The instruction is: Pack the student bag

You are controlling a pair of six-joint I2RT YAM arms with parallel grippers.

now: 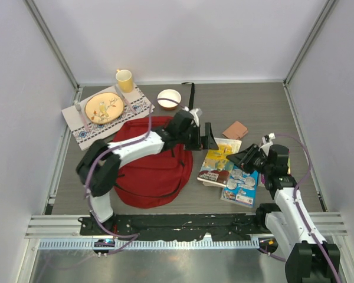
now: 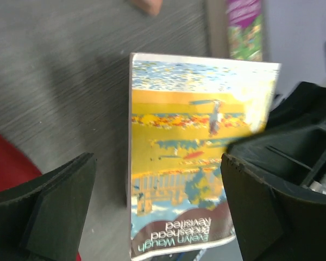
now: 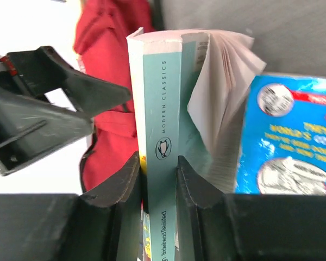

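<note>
The yellow book (image 1: 217, 162) is raised off the table, with my right gripper shut on its pale-green spine. Its cover faces the left wrist view, where the book (image 2: 179, 152) stands beyond my left gripper. That gripper is open, nothing between its fingers. A blue book (image 1: 241, 190) lies flat on the table below and to the right of the yellow one; the right wrist view shows part of its lettered blue cover (image 3: 293, 136). The red bag (image 1: 150, 177) lies to the left, partly beneath the left arm.
A brown wallet (image 1: 235, 130) lies behind the books. Another book (image 2: 244, 22) lies flat at the right, mostly behind the right arm from above. A bowl (image 1: 169, 98), mug (image 1: 124, 80) and plate (image 1: 104, 108) occupy the back left. Bare table lies at the back right.
</note>
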